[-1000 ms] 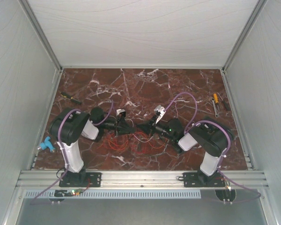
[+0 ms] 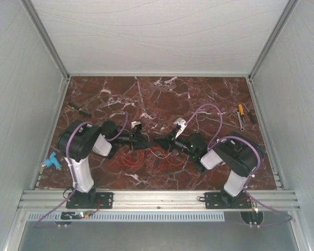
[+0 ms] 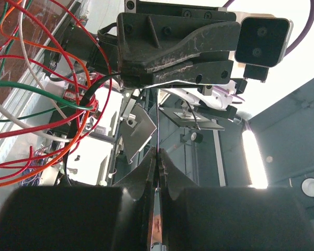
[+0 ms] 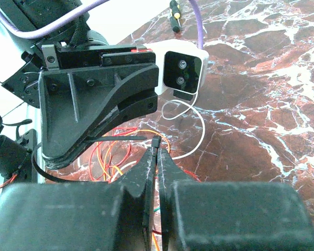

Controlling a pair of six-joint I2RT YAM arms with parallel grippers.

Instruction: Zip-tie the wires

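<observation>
A thin black zip tie (image 4: 120,138) spans between my two grippers above the table. My right gripper is shut on it, with the tie's small square head at the fingertips. My left gripper is also shut, and the thin strap runs out from between its tips toward the right gripper. Another stretch of the black strap bends past the bundle of red, orange, green and white wires (image 3: 86,107). Whether it closes fully around them is hard to tell. From above, the left gripper (image 2: 147,145) and right gripper (image 2: 158,142) nearly meet over the wires.
Loose red wires (image 2: 131,159) spread over the marble table beneath the arms. A screwdriver (image 2: 79,109) lies at the left, a blue tool (image 2: 52,161) near the left edge, and an orange-handled tool (image 2: 241,111) at the right. The table's back is clear.
Both arms have shifted only very slightly; their purple tubes sit a little differently. The grippers stay close together over the wires.
</observation>
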